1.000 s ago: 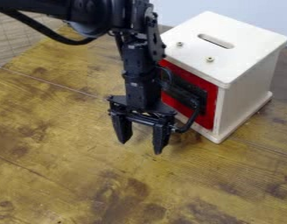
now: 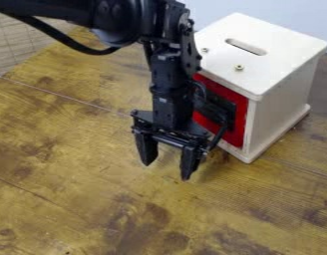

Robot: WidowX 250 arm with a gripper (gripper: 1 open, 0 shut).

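Note:
My black gripper (image 2: 166, 156) hangs just above the wooden floor, in front of a white box (image 2: 263, 65) with a slot in its top. Its two fingers point down and stand apart, with nothing seen between them. The box's front (image 2: 225, 105) is red, with a dark part on it that is partly hidden behind my arm.
Bare wooden floor (image 2: 87, 189) fills the left and front. A woven mat (image 2: 20, 45) lies at the upper left. The box takes up the right rear.
My gripper has moved slightly right and down over the last second. The box has not moved.

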